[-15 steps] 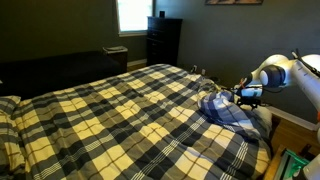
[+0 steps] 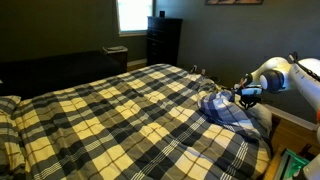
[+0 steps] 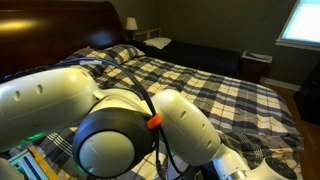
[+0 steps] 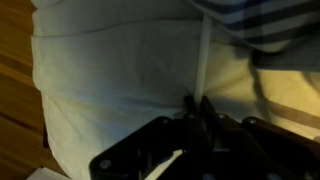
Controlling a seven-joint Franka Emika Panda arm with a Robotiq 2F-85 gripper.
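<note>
In the wrist view my gripper is shut on a thin pale strip (image 4: 204, 55), which runs upward from between its fingertips. I cannot tell whether this is a stick, a cord or a fold of cloth. Pale bedding (image 4: 115, 75) lies beneath, with dark striped cloth (image 4: 270, 18) at the upper right. Exterior view 1 has the gripper (image 2: 246, 98) at the bed's right edge, beside the bunched plaid blanket (image 2: 222, 108). The arm (image 3: 130, 120) fills the lower left of exterior view 2 and hides that side of the bed; the fingertips are out of sight there.
The plaid blanket (image 2: 120, 120) covers most of the bed. A dark dresser (image 2: 164, 42) and a window (image 2: 136, 14) are at the back. Wooden floor (image 2: 291, 132) shows beyond the bed's right edge. A lamp (image 3: 131, 24) stands in the far corner.
</note>
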